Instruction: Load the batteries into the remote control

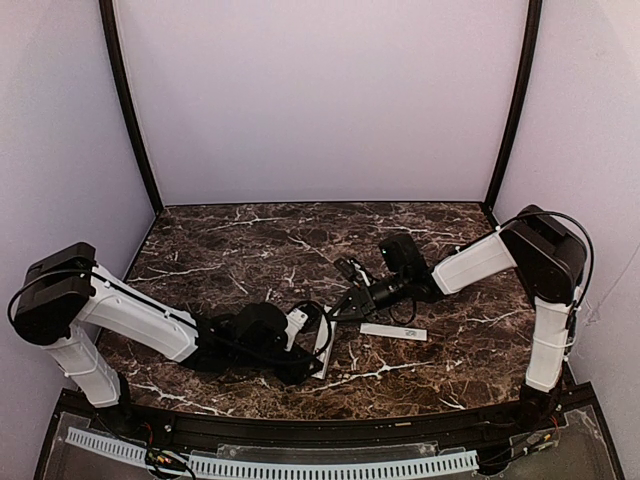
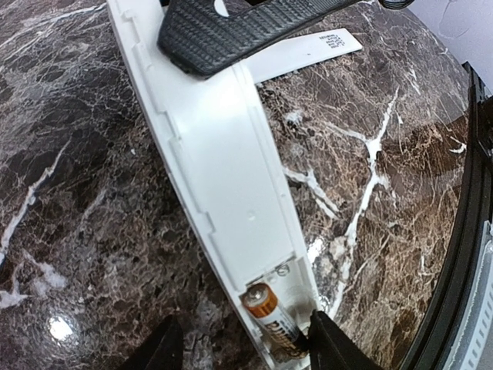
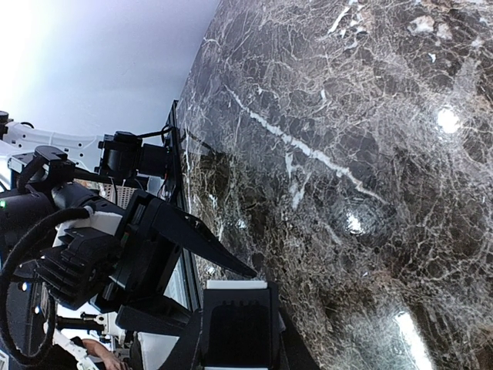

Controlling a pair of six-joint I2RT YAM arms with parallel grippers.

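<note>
The white remote body lies lengthwise, its back compartment facing up. My right gripper is shut on its far end; in the right wrist view its dark fingers have a white edge between them. At the near end of the remote, a battery with a copper-coloured top lies in the compartment, somewhat tilted. My left gripper is over that end, its fingertips at the bottom of the left wrist view, either side of the compartment and part open. Whether they touch the battery is unclear.
The white battery cover lies on the marble table right of the remote. The back of the table is clear. A dark frame runs along the front edge.
</note>
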